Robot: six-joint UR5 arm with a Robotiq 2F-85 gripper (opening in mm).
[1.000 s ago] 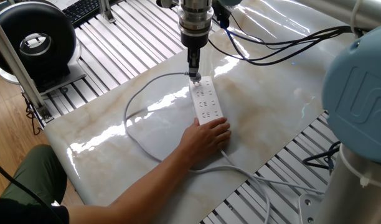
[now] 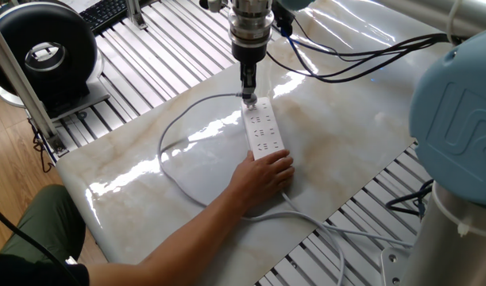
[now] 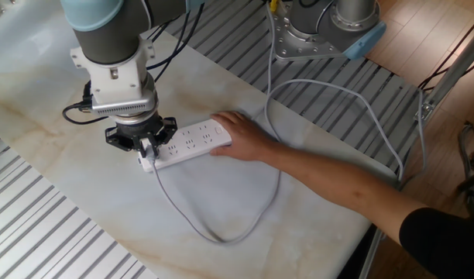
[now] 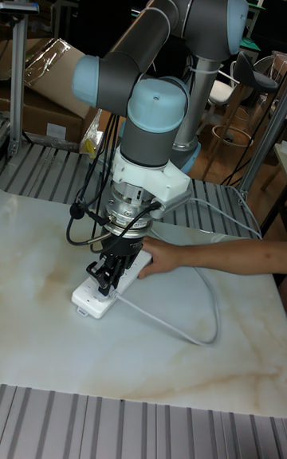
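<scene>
A white power strip (image 2: 263, 129) with rows of sockets lies flat on the marbled sheet. Over its far end in exterior view 1, my gripper (image 3: 149, 146) points straight down, its fingers shut on a pale plug (image 3: 150, 154). From that plug a grey cable (image 3: 184, 216) loops across the sheet. The plug sits right at the strip's end sockets; how deep its prongs are is hidden by the fingers. In exterior view 3 the gripper (image 4: 104, 279) covers most of the plug.
A person's hand (image 2: 263, 175) rests on the strip's other end, the forearm crossing the sheet. Grey cable also runs over the slatted metal table (image 2: 370, 208). Black cables (image 2: 362, 59) hang beside the arm. Bare sheet (image 4: 68, 357) lies around the strip.
</scene>
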